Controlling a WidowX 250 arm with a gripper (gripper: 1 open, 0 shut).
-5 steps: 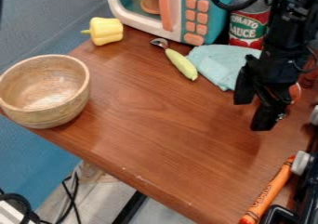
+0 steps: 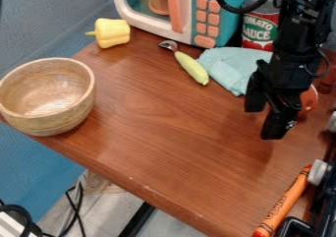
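The black gripper (image 2: pixel 269 113) hangs low at the right side of the wooden table, in front of a light blue cloth (image 2: pixel 234 66). A red round object (image 2: pixel 308 100) is partly hidden just behind it. Whether the fingers are open or hold anything is hard to tell against the dark arm.
A wooden bowl (image 2: pixel 43 93) sits at the left edge. A yellow pepper (image 2: pixel 112 32), toy microwave (image 2: pixel 176 5), banana-like item (image 2: pixel 191 66) and tomato can (image 2: pixel 258 29) stand along the back. An orange crayon-like stick (image 2: pixel 284 207) lies at the front right. The table's middle is clear.
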